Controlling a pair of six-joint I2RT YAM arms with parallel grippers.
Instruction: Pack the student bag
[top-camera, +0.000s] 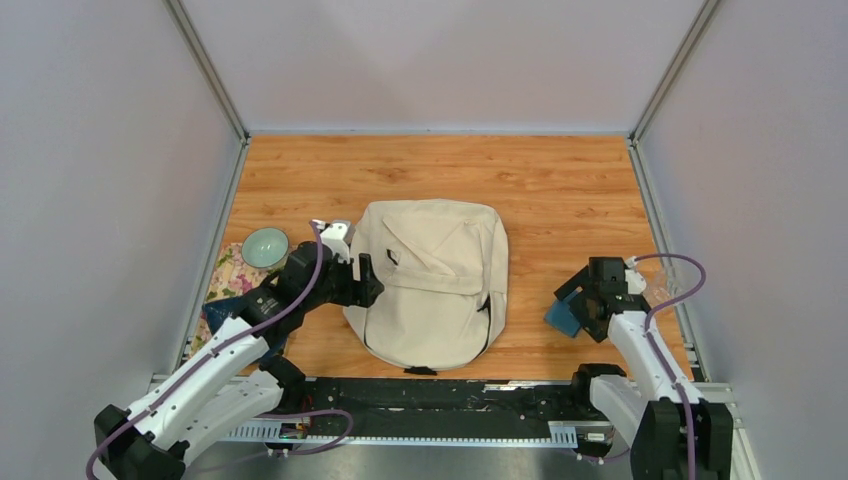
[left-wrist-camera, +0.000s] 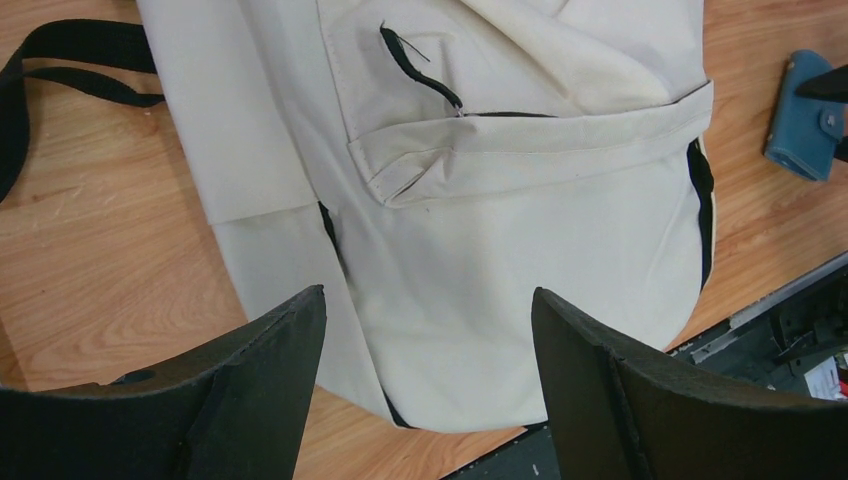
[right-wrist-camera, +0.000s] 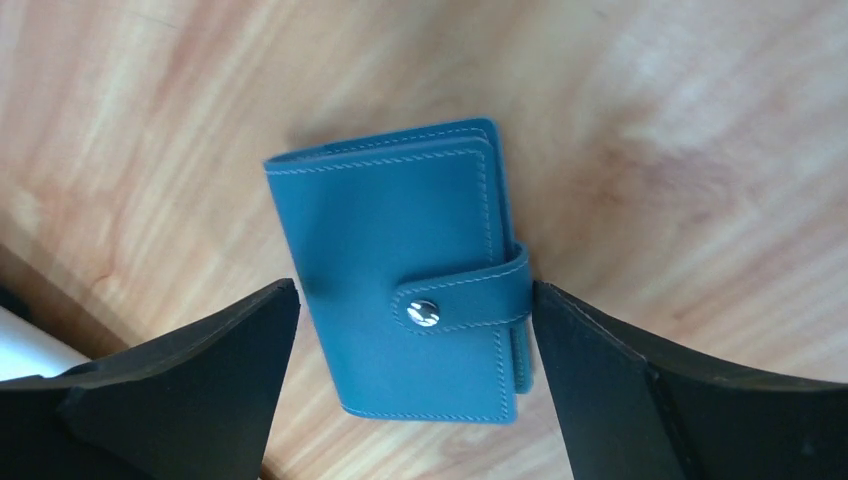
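A cream backpack lies flat at the table's centre, its pocket and zips showing in the left wrist view. My left gripper hangs open above its left side, nothing between its fingers. To the right of the bag is a blue snap-strap card holder on the wood, partly hidden in the top view. My right gripper is open directly over it, fingers at either side; whether they touch it is unclear.
A green bowl, a floral item and a dark blue item lie at the left, partly under the left arm. Something clear is by the right arm. The back of the table is free.
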